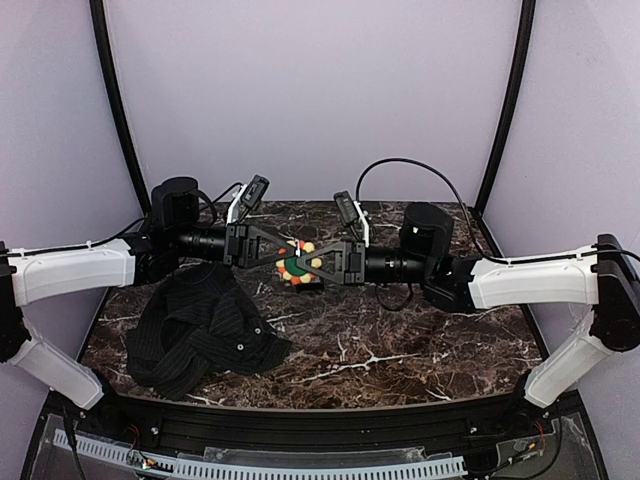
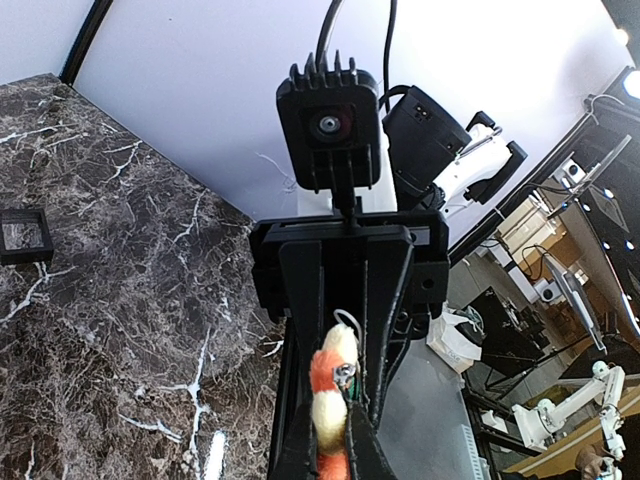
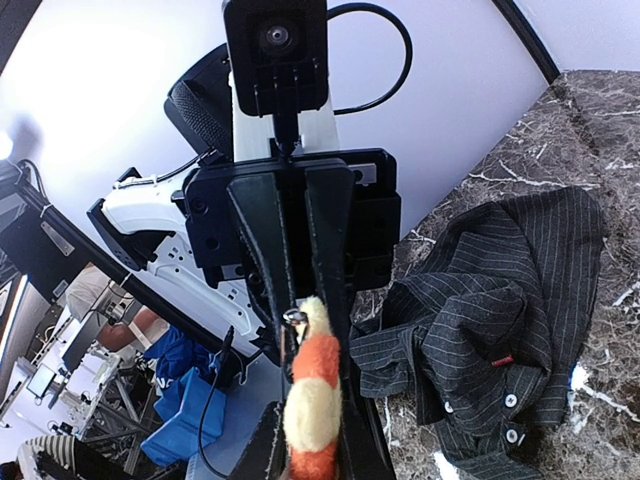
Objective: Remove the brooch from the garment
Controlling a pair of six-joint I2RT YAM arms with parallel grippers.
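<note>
A flower-shaped brooch [image 1: 298, 266] with orange and cream petals and a green centre is held in the air between both grippers, seen edge-on in the left wrist view [image 2: 330, 410] and right wrist view [image 3: 313, 410], with a metal clasp on it. My left gripper [image 1: 285, 245] is shut on it from the left, my right gripper [image 1: 308, 260] from the right. The dark pinstriped garment [image 1: 200, 330], also in the right wrist view [image 3: 500, 300], lies crumpled on the left part of the table, apart from the brooch.
The dark marble table [image 1: 430, 355] is clear at the front right. A small black square object [image 2: 25, 255] lies on it behind the brooch. Walls surround the back and sides.
</note>
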